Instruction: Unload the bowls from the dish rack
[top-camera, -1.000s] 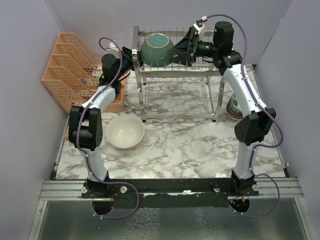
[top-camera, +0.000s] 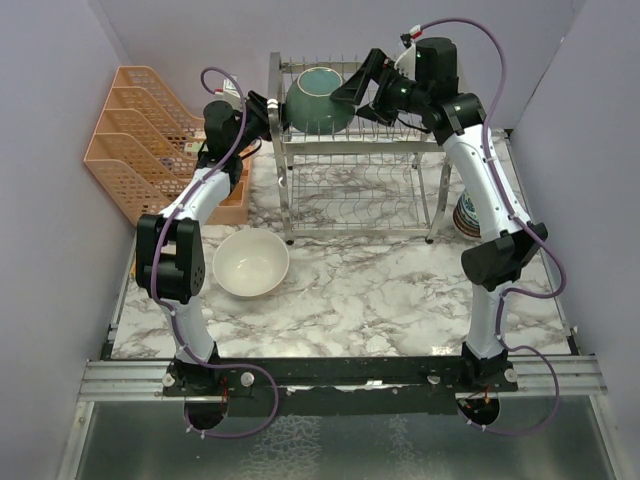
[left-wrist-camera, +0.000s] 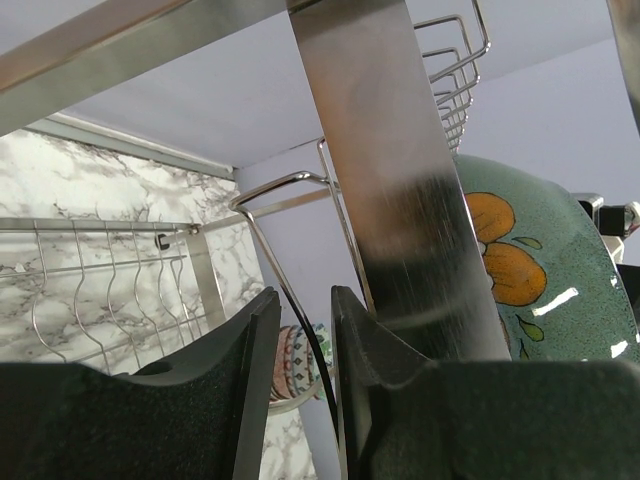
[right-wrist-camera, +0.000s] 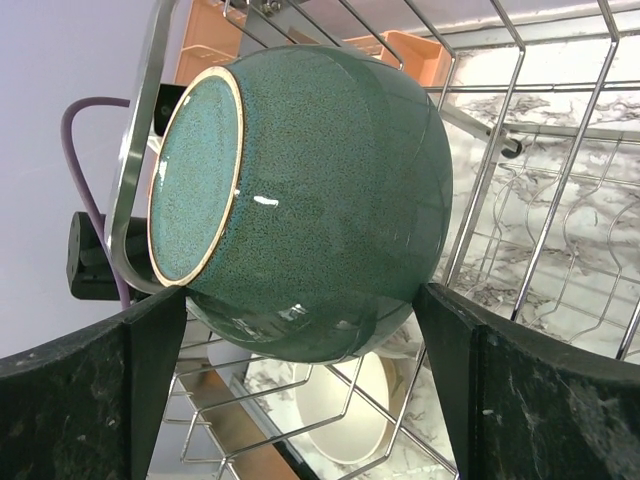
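Note:
A green bowl (top-camera: 318, 105) lies tilted on its side on the upper tier of the dish rack (top-camera: 355, 148); an orange flower (left-wrist-camera: 510, 270) shows on it in the left wrist view. My right gripper (top-camera: 365, 90) is open, its fingers either side of the bowl's lower part, touching or very close. My left gripper (top-camera: 268, 118) is at the rack's left end beside a metal post; its fingers are close together with a narrow gap, no bowl between them.
A white bowl (top-camera: 251, 263) stands on the marble counter at front left. An orange plastic organiser (top-camera: 135, 130) is at back left, and a stack of patterned bowls (top-camera: 464, 215) at the right behind my right arm. The front centre of the counter is clear.
My right gripper and arm have shifted slightly left over the green bowl, which appears nudged a little to the right. The left arm is almost unchanged.

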